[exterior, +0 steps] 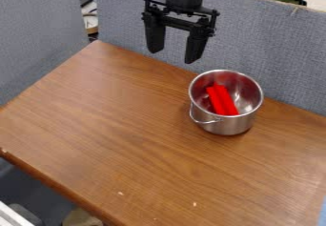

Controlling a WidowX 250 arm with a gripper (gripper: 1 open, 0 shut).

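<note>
A steel pot [237,121] with a wire handle stands on the right part of the wooden table, and a red block [220,100] lies inside it. My black gripper [174,45] hangs above the back of the table, up and to the left of the pot, its two fingers wide apart and nothing between them.
Grey padded panels line the back and left of the table. The left and front of the tabletop are bare, and its edge drops away at the lower left.
</note>
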